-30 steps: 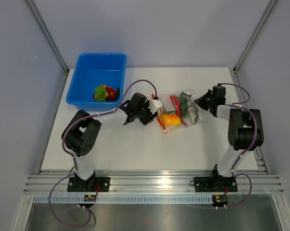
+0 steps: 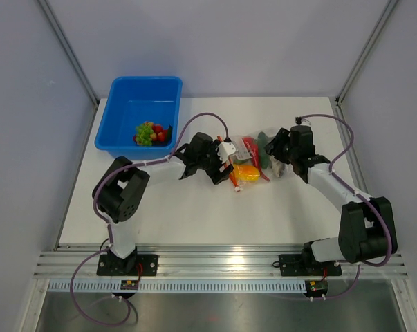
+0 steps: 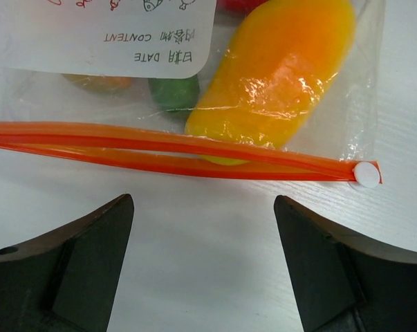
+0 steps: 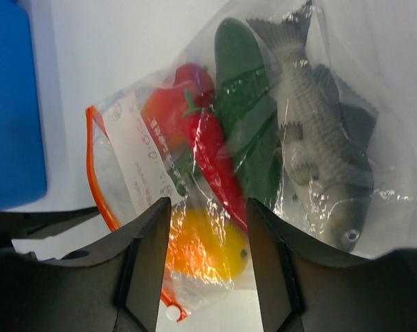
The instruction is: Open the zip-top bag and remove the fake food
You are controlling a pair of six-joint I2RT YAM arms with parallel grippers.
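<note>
The clear zip bag (image 2: 246,151) lies flat on the table, mid-right in the top view. Through its film show a yellow-orange mango (image 3: 281,69), a red pepper (image 4: 214,155), a green cucumber (image 4: 246,104), a grey fish (image 4: 319,138) and a red tomato (image 4: 168,111). Its orange zip (image 3: 160,142) has two strips with a narrow gap between them, and the white slider (image 3: 366,174) sits at one end. My left gripper stands open just outside the zip edge, nothing between its fingers. Over the bag, my right gripper is open and empty.
At the back left stands a blue bin (image 2: 144,78) with green grapes (image 2: 145,135) and red pieces inside. The table (image 2: 194,214) in front of the bag is bare. Both grippers are close together at the bag.
My right gripper has come leftward over the fish side of the bag, its fingers now spread wider. The left gripper has shifted slightly right and its fingers have parted more. The bag looks unmoved.
</note>
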